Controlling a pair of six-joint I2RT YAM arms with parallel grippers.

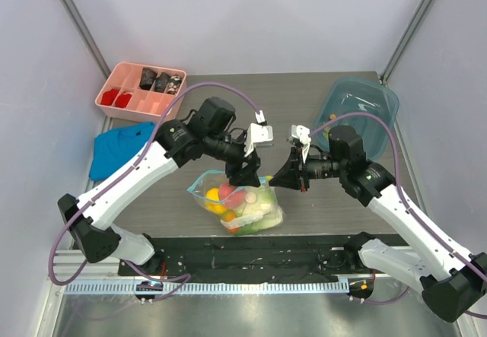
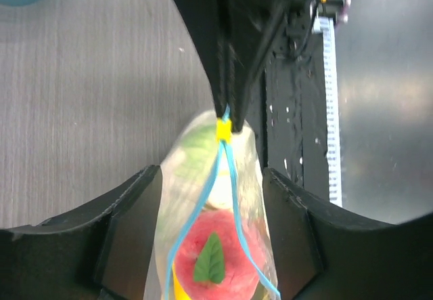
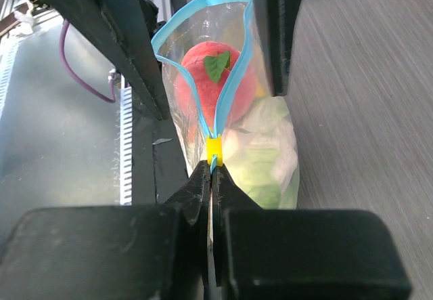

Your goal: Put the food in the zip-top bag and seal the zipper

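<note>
The clear zip bag (image 1: 236,211) holds food, including a red fruit with a leaf (image 3: 213,83), yellow and pale green pieces, near the table's front. My right gripper is shut on the bag's blue zipper at its yellow slider (image 3: 214,147). My left gripper stands open just beside it, over the bag, fingertips either side of the zipper track, which runs loose between them toward the red fruit.
A pink divided box (image 1: 141,112) and blue cloth (image 1: 114,151) lie at left. A teal bin (image 1: 365,93) stands at back right. Bare table lies behind the bag.
</note>
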